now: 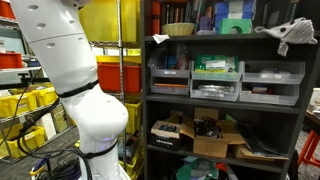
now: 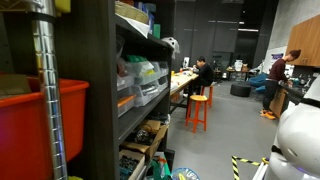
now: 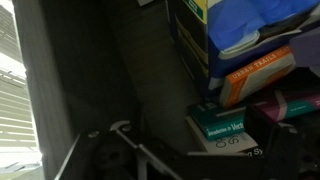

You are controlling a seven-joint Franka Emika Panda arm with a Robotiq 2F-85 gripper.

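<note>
My gripper shows only in the wrist view, as dark fingers along the bottom, standing apart with nothing seen between them. Beyond it, in dim light, are an orange-and-white book (image 3: 258,75), a teal-banded book (image 3: 222,126) and a blue box (image 3: 235,25). Both exterior views leave the gripper out; my white arm (image 1: 100,125) rises past the top edge in the first and fills the lower right of the second.
A dark shelf unit (image 1: 147,100) holds clear plastic bins (image 1: 215,90), cardboard boxes (image 1: 228,130) and a wicker basket (image 1: 173,29). A grey plush (image 1: 290,35) hangs at its upper right. Two people and orange stools (image 2: 198,103) are in the room behind.
</note>
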